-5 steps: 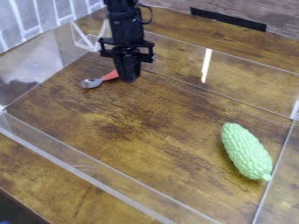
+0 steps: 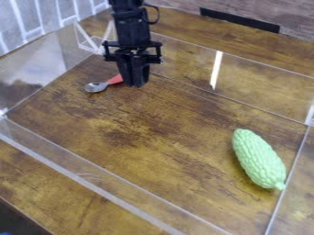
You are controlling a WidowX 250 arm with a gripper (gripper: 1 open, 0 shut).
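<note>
A spoon [image 2: 95,86] with a silver bowl and a red handle lies on the wooden table [image 2: 135,147] at the upper left. The black gripper [image 2: 136,79] hangs low beside the handle's right end, partly covering it; it looks shut, and whether anything is between its fingers cannot be seen. A pale green, bumpy vegetable-like object [image 2: 258,158] lies at the right.
Clear low walls [image 2: 218,70] border the work area on the wooden surface. The middle and near left of the table are bare. A dark slot lies at the back right.
The gripper has shifted very slightly near the spoon's handle; the spoon and green object look unmoved.
</note>
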